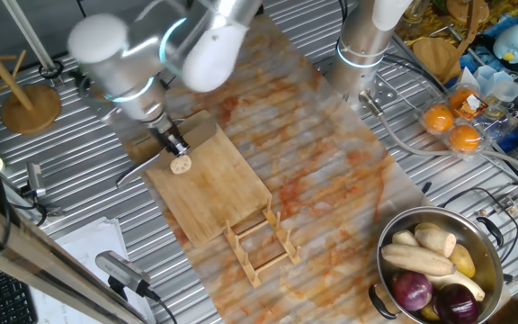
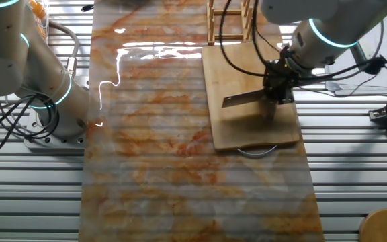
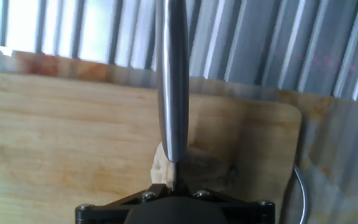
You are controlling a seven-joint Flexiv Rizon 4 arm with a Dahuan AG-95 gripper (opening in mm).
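Note:
My gripper is shut on a knife, whose silver handle (image 3: 174,81) reaches away from the fingers in the wrist view. In the second exterior view the flat knife blade (image 2: 242,99) extends left from the gripper, over the wooden cutting board (image 2: 224,128). A pale, holed slice-like piece of lotus root (image 1: 181,165) clings to the knife blade right by the gripper in the first exterior view. From the wrist it is partly hidden behind the knife (image 3: 158,167). The blade touches the piece.
A small wooden rack (image 1: 263,247) adjoins the board's end. A steel pot (image 1: 387,261) of root vegetables and purple onions stands at the right. My own arm's base (image 1: 360,67) rises at the back. The marbled mat between board and pot is clear.

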